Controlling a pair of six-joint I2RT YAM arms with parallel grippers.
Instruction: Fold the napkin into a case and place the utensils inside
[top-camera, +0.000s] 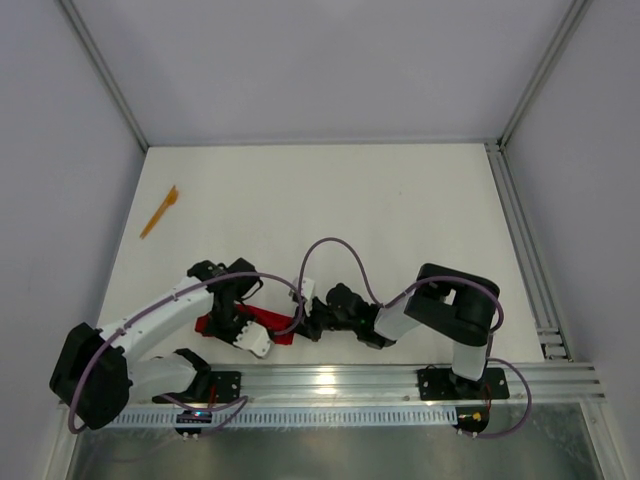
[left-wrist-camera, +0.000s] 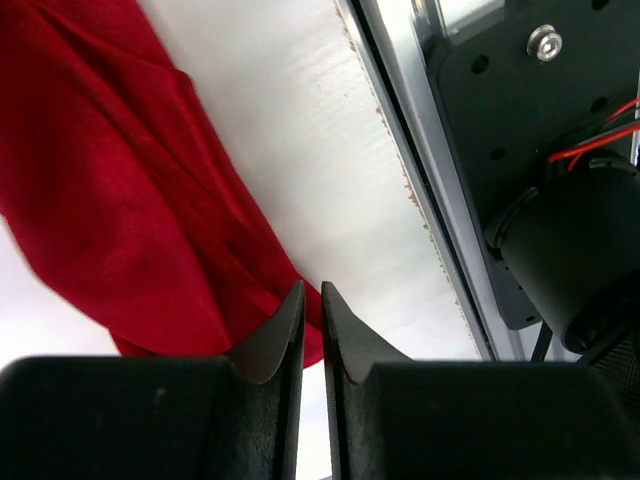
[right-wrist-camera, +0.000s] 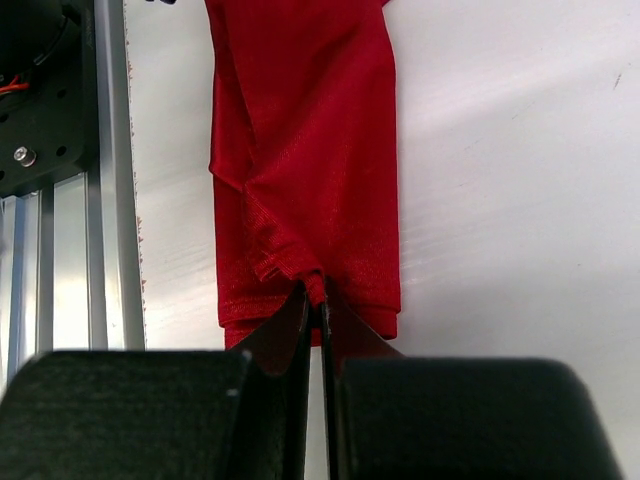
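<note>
The red napkin (top-camera: 283, 322) lies near the table's front edge, partly hidden under both arms in the top view. It appears as a long folded strip in the right wrist view, with a small pinched fold (right-wrist-camera: 290, 258) near its end. My right gripper is shut on that fold. In the left wrist view the napkin (left-wrist-camera: 120, 210) runs diagonally, creased lengthwise. Over its end, my left gripper is slightly open, a narrow gap between its fingertips and no cloth pinched there. Orange utensils (top-camera: 160, 212) lie at the back left, away from both grippers.
A metal rail (top-camera: 330, 375) runs along the front edge, close to the napkin; black mounting plates sit beyond it. The white table (top-camera: 360, 200) is otherwise clear across its middle, back and right.
</note>
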